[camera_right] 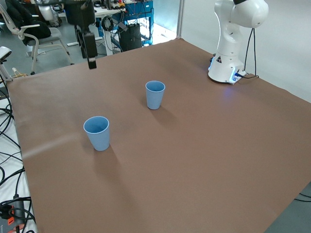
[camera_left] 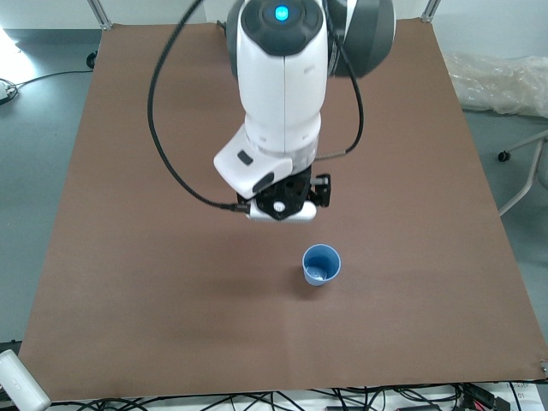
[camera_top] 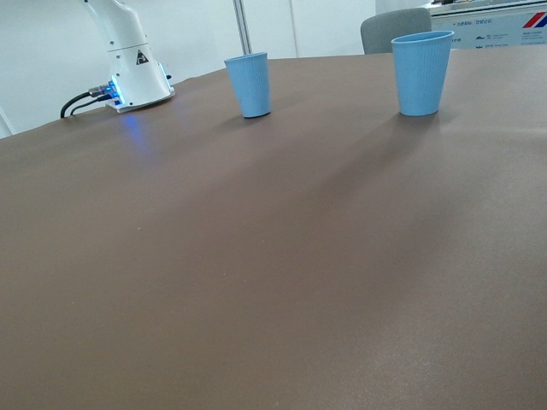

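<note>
Two light blue cups stand upright on the brown table. The camera left view shows one cup [camera_left: 321, 265] in front of the gripper [camera_left: 282, 205]; the other is hidden behind the arm. In the camera top view there is a nearer cup [camera_top: 423, 75] and a farther cup [camera_top: 247, 85]. The camera right view shows both, a left cup [camera_right: 96, 136] and a right cup [camera_right: 155, 94], apart. The gripper [camera_right: 90, 58] hangs above the table at the top, black fingers pointing down, clear of both cups; its opening cannot be told.
The brown table [camera_left: 171, 300] is otherwise clear. Cables [camera_right: 9, 165] run along an edge outside it. An office chair [camera_right: 41, 34] stands beyond the table. The white robot base [camera_right: 226, 65] is at the far right of that view.
</note>
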